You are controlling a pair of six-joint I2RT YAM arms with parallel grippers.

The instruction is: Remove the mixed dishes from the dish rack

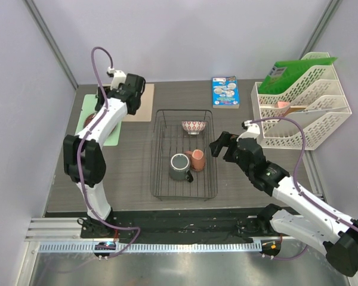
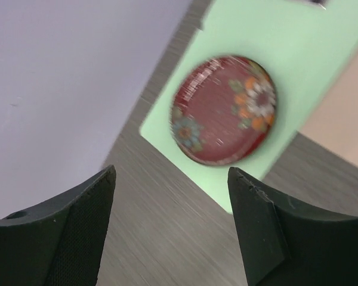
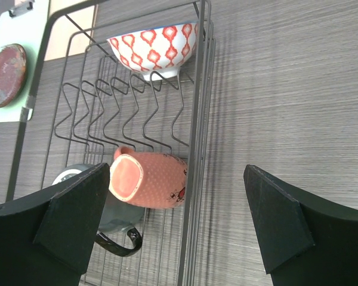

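In the wire dish rack (image 1: 184,113) stand a grey mug (image 1: 178,173), an orange cup (image 1: 197,159) tilted beside it, and a red-and-white patterned bowl (image 1: 193,126) at the back. A dark red plate with flowers (image 2: 224,110) lies flat on the green mat (image 2: 161,128); from above, the left arm hides much of it. My left gripper is open over this area, nothing between its fingers. Open and empty, my right gripper hangs by the rack's right side, the orange cup (image 3: 152,179) and rack edge showing between its fingers.
A beige board (image 1: 144,107) lies right of the green mat. A blue box (image 1: 225,92) sits at the back, and a white slotted organizer (image 1: 313,140) holds a green folder (image 1: 292,74) at the right. Bare counter separates mat and rack.
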